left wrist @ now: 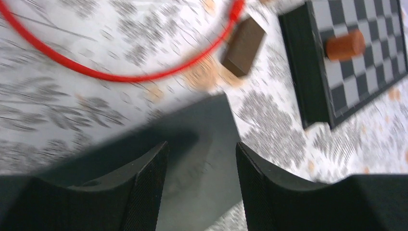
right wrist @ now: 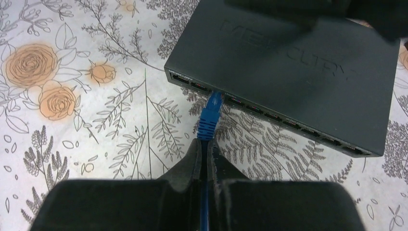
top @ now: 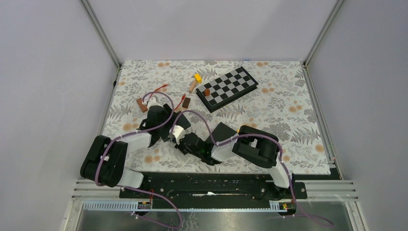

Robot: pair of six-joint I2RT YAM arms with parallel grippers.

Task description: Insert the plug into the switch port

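Note:
The black switch lies on the patterned table, its row of ports facing the right gripper. A blue plug has its clear tip at a port near the left end of that row; how deep it sits cannot be told. Its blue cable is pinched in my right gripper, just behind the boot. Over the switch, my left gripper has its fingertips apart, with the switch's dark top showing between them; whether they clamp it is unclear. From above, both grippers meet around the switch.
Behind the switch lie a red cable, a brown block and a checkered board with an orange-brown cylinder. A second dark flat box lies near the right forearm. The table's right side is otherwise clear.

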